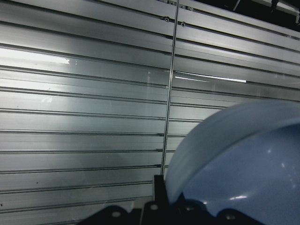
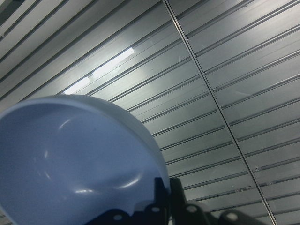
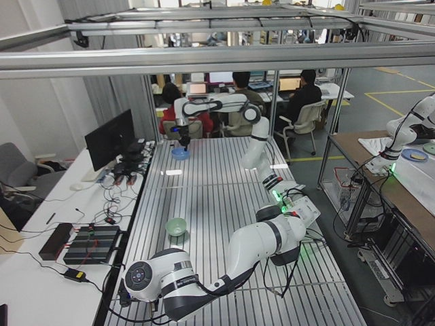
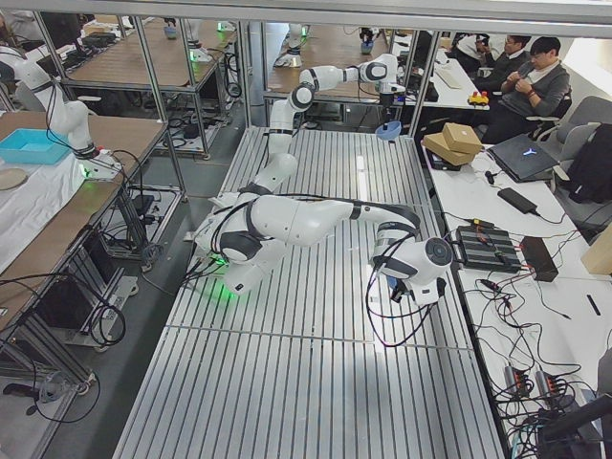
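Observation:
In the left wrist view a blue bowl (image 1: 239, 173) fills the lower right, its rim at the fingers of my left gripper, which appears shut on it. In the right wrist view another blue bowl (image 2: 75, 154) fills the lower left, with my right gripper apparently shut on its rim. The camera left view shows a blue bowl (image 3: 180, 155) below the far arm's gripper; the near arm's gripper is mostly hidden behind its wrist. A light green bowl (image 3: 175, 226) sits on the slatted metal table (image 3: 204, 176), left of centre.
A side desk (image 3: 41, 292) with a monitor (image 3: 109, 139), power units and cables runs along the table. Another robot bench (image 3: 414, 197) stands opposite. Frame rails and loose arm cables surround the work area. The middle of the table is largely clear.

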